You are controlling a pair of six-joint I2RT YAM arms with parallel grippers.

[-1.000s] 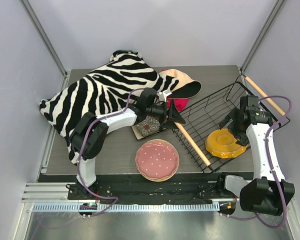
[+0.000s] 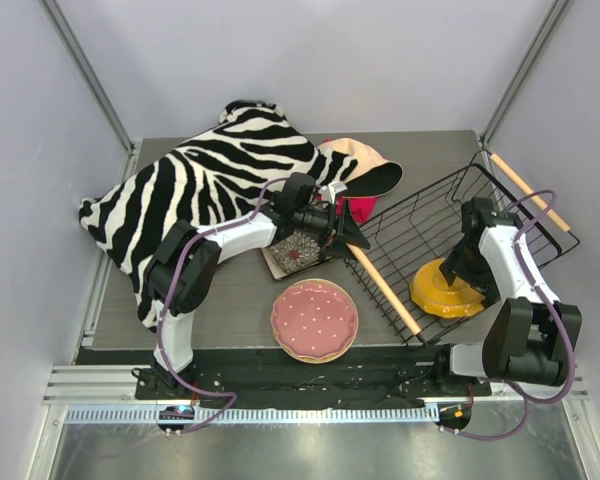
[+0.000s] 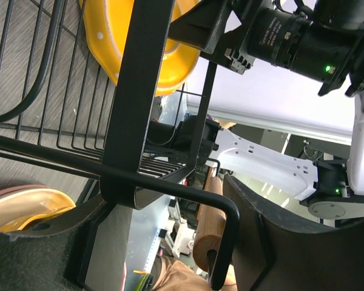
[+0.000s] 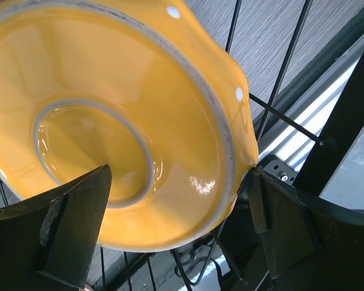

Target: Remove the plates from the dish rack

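Note:
A yellow plate [image 2: 440, 290] with white dots lies in the black wire dish rack [image 2: 410, 230] on the right. My left gripper [image 2: 342, 240] is shut on the rack's near-left end, where its black frame and wooden handle [image 3: 209, 230] run between the fingers. My right gripper [image 2: 458, 275] is over the yellow plate; in the right wrist view its open fingers [image 4: 291, 230] straddle the plate's edge region, the plate [image 4: 139, 139] filling much of that view. A pink dotted plate [image 2: 314, 320] rests on the table left of the rack.
A zebra-striped cloth [image 2: 150, 215] covers the back left, with a beige and red item [image 2: 360, 170] and a patterned square [image 2: 298, 255] beside it. The table [image 2: 230, 300] has bare room at the front, left of the pink plate.
My right arm has moved down and toward the front, bringing its gripper lower over the yellow plate. The left arm has not visibly moved.

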